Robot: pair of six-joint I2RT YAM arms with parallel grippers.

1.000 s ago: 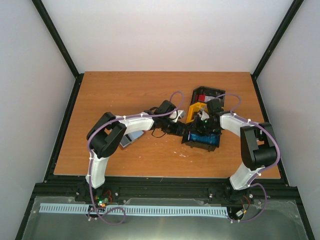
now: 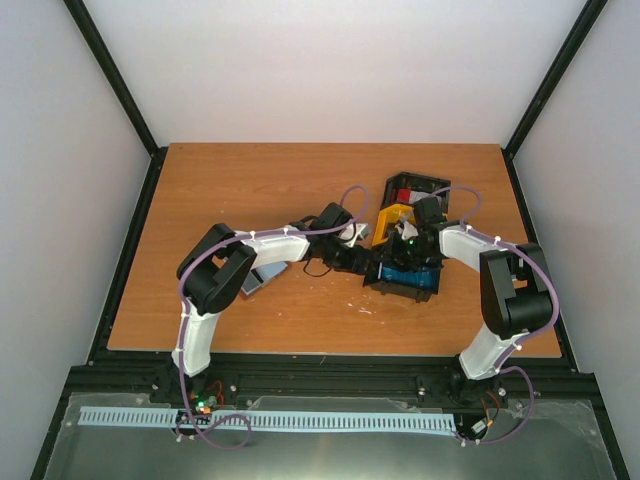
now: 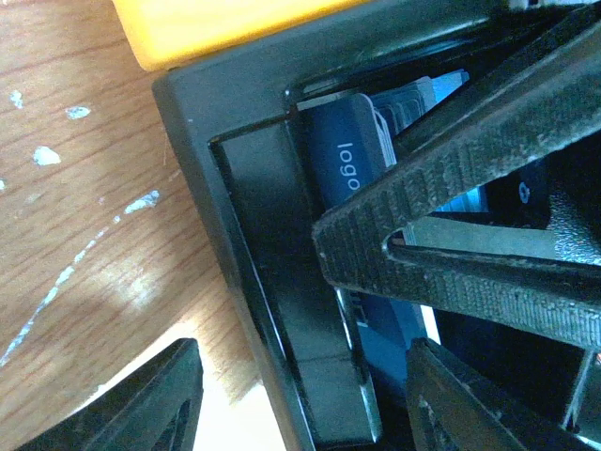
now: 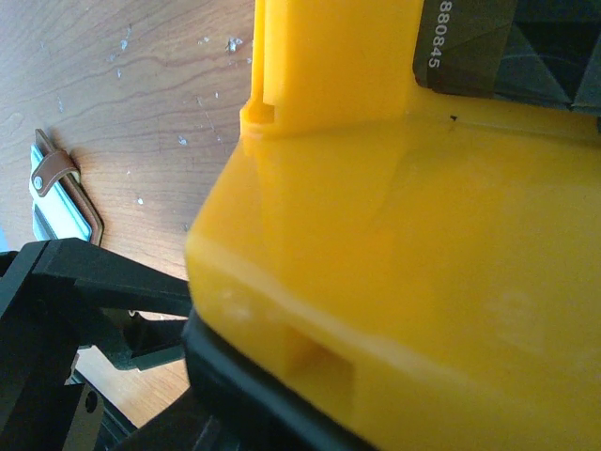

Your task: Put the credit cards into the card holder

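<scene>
Blue cards stand in a black box on the right of the table. In the left wrist view my left gripper is open at the box's near side, its fingertips low in that view. My right gripper's fingers reach over the cards there; whether they hold one is unclear. In the top view both grippers meet over the box. In the right wrist view a brown card holder with light-blue contents lies on the wood, past a yellow bin.
The yellow bin and a black box with red contents sit behind. A grey object lies under my left arm. The table's back left is clear.
My left arm has shifted very slightly; otherwise little has visibly changed in the top view.
</scene>
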